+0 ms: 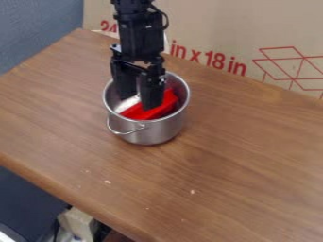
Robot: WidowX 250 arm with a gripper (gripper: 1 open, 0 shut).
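Note:
A steel pot [147,134] with a wire handle stands on the wooden table, a little left of centre. Inside it lies a red object [159,108]. My black gripper [136,95] reaches down from above into the pot, its fingers over and beside the red object. The frame does not show clearly whether the fingers are open or shut, or whether they touch the object.
Cardboard [252,38] printed with red lettering stands along the back of the table. The table [240,170] is clear to the right and front. Its edge runs along the lower left.

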